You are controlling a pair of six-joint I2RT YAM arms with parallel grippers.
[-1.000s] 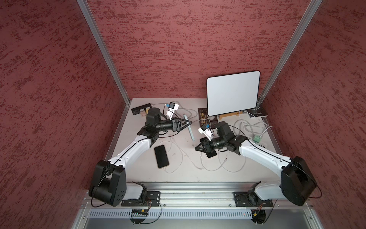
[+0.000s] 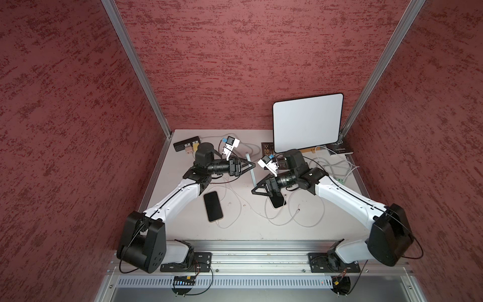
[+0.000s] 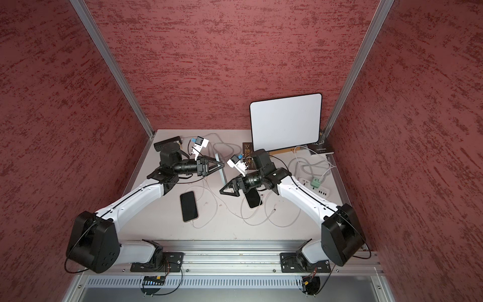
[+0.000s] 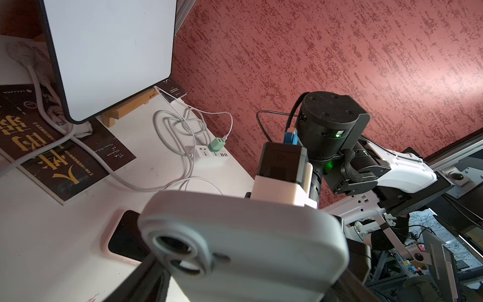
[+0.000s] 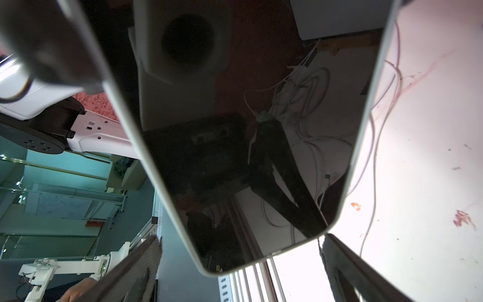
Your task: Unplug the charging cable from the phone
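A pale-cased phone [image 2: 252,175] is held upright in the air by my left gripper [image 2: 246,164], which is shut on it. In the left wrist view its back [image 4: 251,246] fills the lower middle; in the right wrist view its dark screen [image 5: 241,166] faces me. My right gripper [image 2: 258,189] stands open around the phone's lower end, its fingertips at either side of the bottom edge. A thin white cable runs below the phone; I cannot tell clearly whether it is in the phone's port.
Phones [image 2: 212,206] [image 3: 253,199] lie on the white table among loose cables. A power strip [image 2: 186,143] is at back left, a whiteboard [image 2: 307,120] at back right over books and a green charger [image 3: 316,183]. The front middle of the table is mostly clear apart from thin cables.
My right gripper has risen and moved left to the phone's lower end. My left gripper, holding the phone, has shifted slightly right.
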